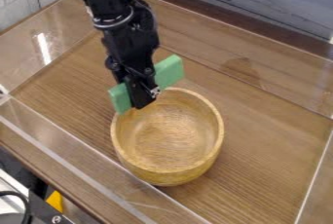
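The black robot gripper (pixel 140 87) hangs from the top left, shut on a green block (pixel 168 70) that sticks out on both sides of its fingers. The block is tilted and held over the back left rim of a round, light wooden bowl (pixel 168 142), which is empty as far as it shows. Whether the block touches the rim cannot be told.
The wooden table (pixel 258 112) is bare to the right of the bowl and behind it. White plank walls (pixel 252 6) stand along the back and left. A small yellow object (pixel 54 202) and a cable lie beyond the front left edge.
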